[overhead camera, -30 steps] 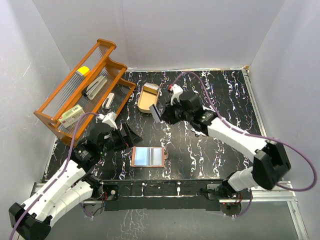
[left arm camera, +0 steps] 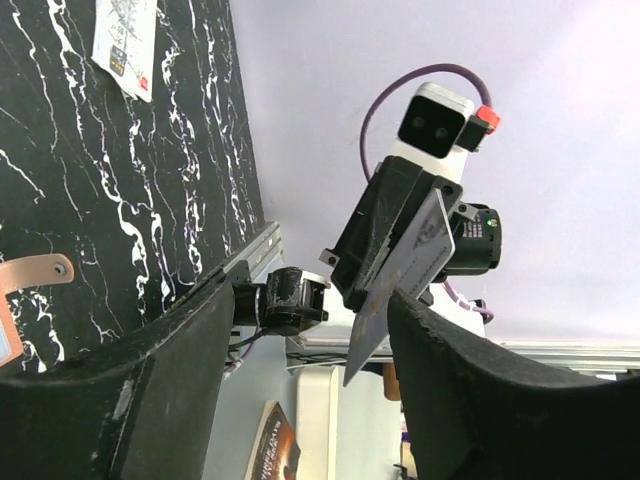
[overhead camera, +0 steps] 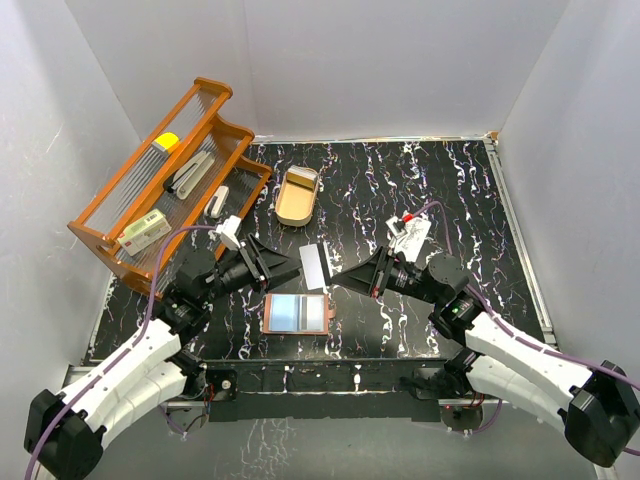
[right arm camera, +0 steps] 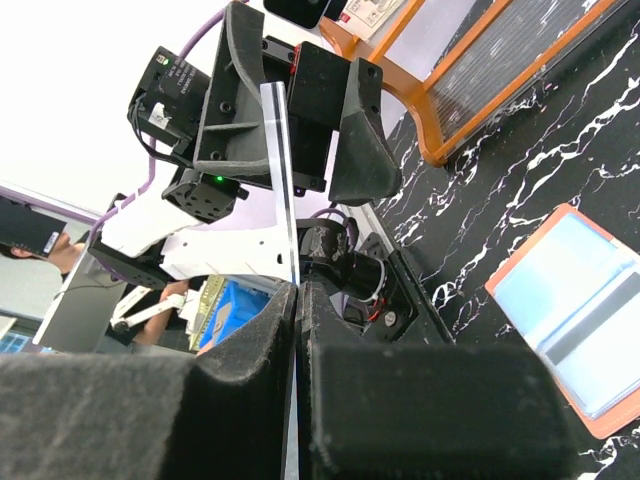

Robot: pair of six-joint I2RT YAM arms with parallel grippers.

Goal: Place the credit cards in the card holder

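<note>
A pale card [overhead camera: 313, 266] with a dark band at one end is pinched in my right gripper [overhead camera: 331, 281], above the table. In the right wrist view the card [right arm camera: 281, 170] stands almost edge-on between the closed fingers and reaches toward the other arm. My left gripper [overhead camera: 290, 272] is just left of the card, its fingers apart. Between its fingers in the left wrist view nothing is gripped; the card [left arm camera: 405, 270] appears beyond them. The brown-edged card holder [overhead camera: 284, 313] lies open and flat below both grippers, with clear pockets showing.
A wooden shelf [overhead camera: 212, 125] with a stapler and boxes stands at the back left. Behind the grippers is a tan basket [overhead camera: 296, 205]. A white printed packet [overhead camera: 411, 237] lies near the right arm. The dark table is clear at the back right.
My right gripper has come forward with the card, from near the basket to above the holder. My left gripper has moved a little right, close to the card; its fingers stand nearer each other.
</note>
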